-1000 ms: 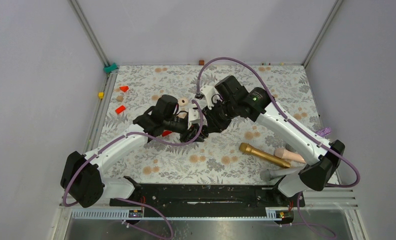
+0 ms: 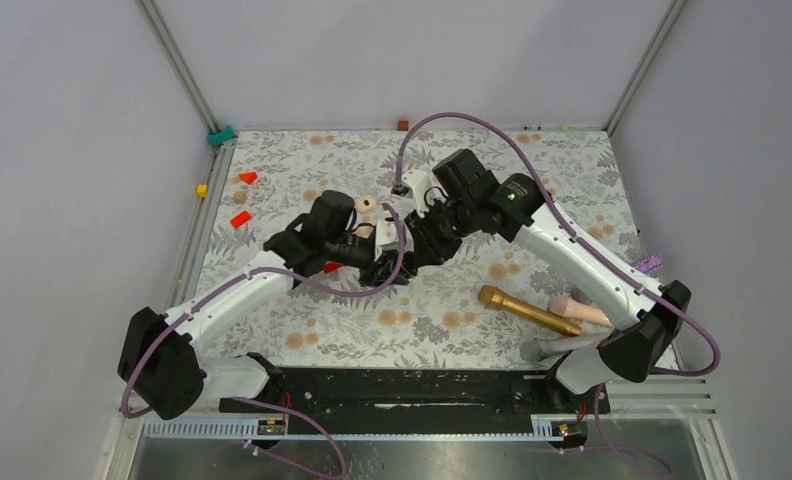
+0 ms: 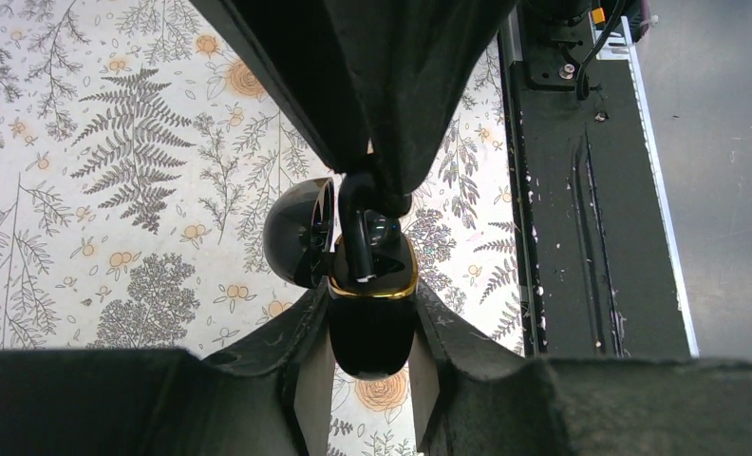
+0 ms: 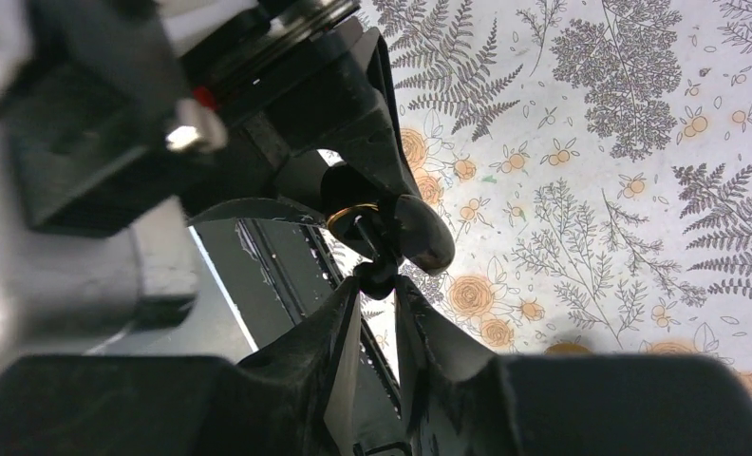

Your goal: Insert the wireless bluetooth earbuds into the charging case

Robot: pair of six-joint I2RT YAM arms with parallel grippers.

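Observation:
Both grippers meet near the table's centre in the top view. My left gripper is shut on the black charging case (image 3: 372,337), whose gold-rimmed base faces up with the glossy lid (image 3: 287,228) open to one side. My right gripper is shut on a black earbud (image 3: 357,237), its stem lying at the case's opening. Whether it is seated cannot be told. In the right wrist view the case is partly hidden by my left gripper's fingers.
A gold microphone (image 2: 522,310) and several other cylinders lie at the front right. Small red blocks (image 2: 240,219) lie on the left. The table's dark front edge runs below the grippers.
My right arm has shifted very slightly in the top view; the two grippers still meet at the same place.

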